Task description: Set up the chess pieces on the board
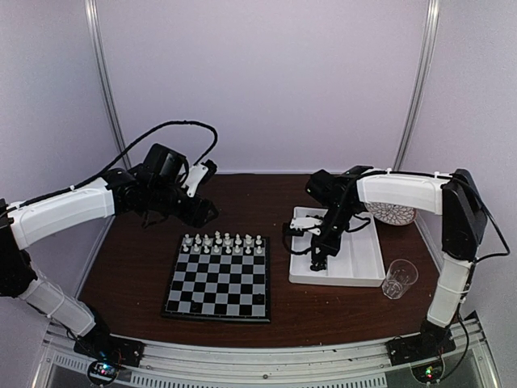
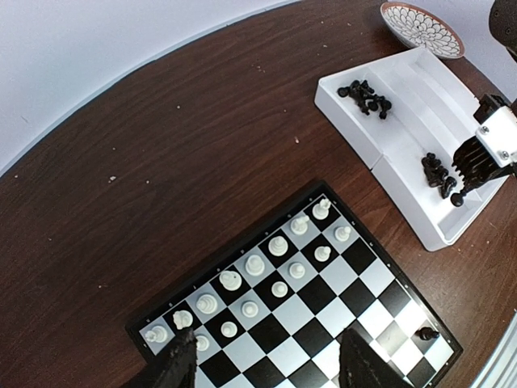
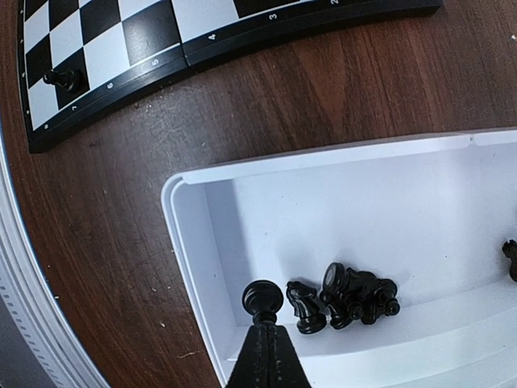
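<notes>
The chessboard (image 1: pixel 216 279) lies left of centre, its two far rows filled with white pieces (image 2: pixel 254 265). One black pawn (image 2: pixel 427 333) stands on a square near the board's near right corner. My right gripper is shut on a black chess piece (image 3: pixel 262 297), whose round base points away from the fingers, over the near end of the white tray (image 3: pixel 339 210). Beside it in the tray lie a black knight (image 3: pixel 305 307) and a heap of black pieces (image 3: pixel 359 295). Behind the board hovers my left gripper, its fingers apart with no piece between them.
More black pieces (image 2: pixel 365 97) lie in the tray's far part. A clear glass (image 1: pixel 399 279) stands right of the tray, and a patterned bowl (image 2: pixel 422 28) behind it. Bare table separates board and tray.
</notes>
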